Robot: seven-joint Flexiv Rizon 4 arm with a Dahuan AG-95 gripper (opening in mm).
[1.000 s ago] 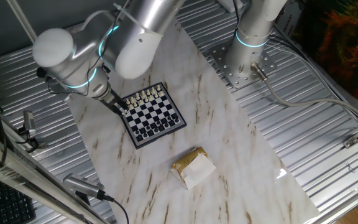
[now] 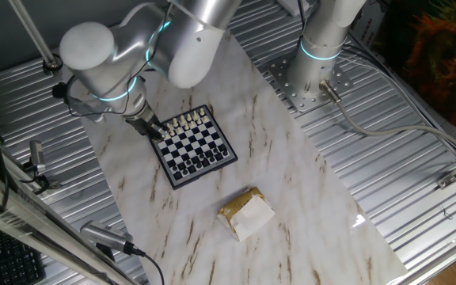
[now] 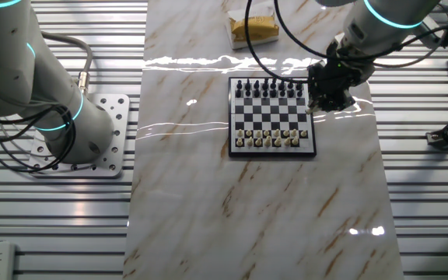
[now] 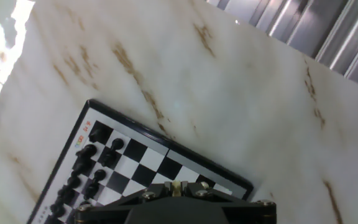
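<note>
A chessboard [image 2: 194, 146] with a black rim lies on the marble table. Light pieces [image 3: 268, 138] stand along one side and dark pieces [image 3: 269, 87] along the opposite side. My gripper [image 2: 161, 130] is over the board's edge, by the light pieces' side. In the wrist view its fingers [image 4: 154, 194] are close together at the bottom, with a small yellowish light chess piece [image 4: 176, 188] between them. Most of that piece is hidden by the fingers. Another pale piece top [image 4: 205, 185] shows just right of them. Dark pieces [image 4: 87, 151] stand at the board's left in this view.
A gold and white packet [image 2: 246, 214] lies on the table apart from the board. The marble tabletop [image 3: 201, 218] is otherwise clear around the board. A robot base [image 2: 307, 79] is bolted on the slatted metal surface beside the table.
In exterior view 1 the arm has shifted right and slightly up, and the gripper has moved a little farther over the board's corner. The board and packet have not moved.
</note>
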